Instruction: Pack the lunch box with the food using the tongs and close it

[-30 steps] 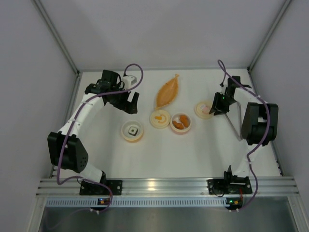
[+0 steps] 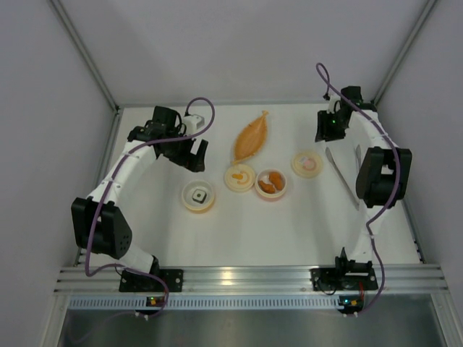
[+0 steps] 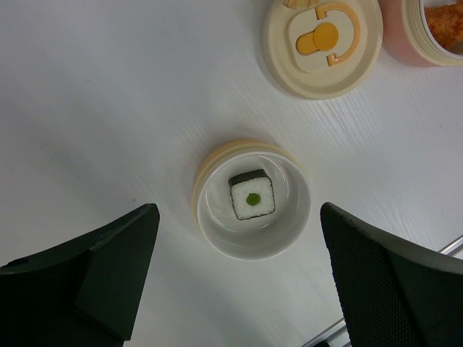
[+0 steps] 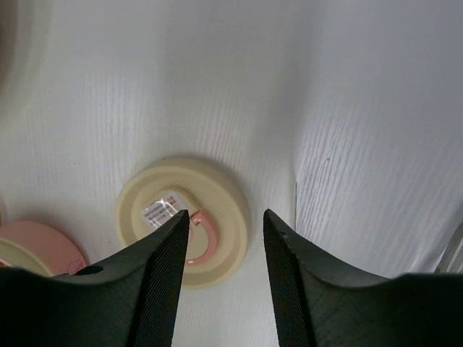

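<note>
On the left half of the table sits a round cream lunch box [image 2: 197,207] holding a piece of sushi [image 3: 252,196]. Its cream lid with the orange handle [image 3: 323,76] lies flat beside a pink lunch box [image 2: 282,189] with fried pieces [image 2: 272,181] in it. Farther right lies the lid with the pink handle [image 4: 229,254]. My left gripper [image 2: 198,155] hangs open behind the cream box, nothing between its fingers. Above the table, behind and right of the pink-handled lid, my right gripper [image 2: 323,136] is part open and empty.
An orange leaf-shaped tray [image 2: 251,139] lies at the back middle. Long thin utensils [image 2: 342,177] rest on the right side by the right arm. The front middle of the table is bare.
My right gripper has moved off the pink-handled lid, towards the back of the table, leaving the lid flat in place. The left arm has stayed still.
</note>
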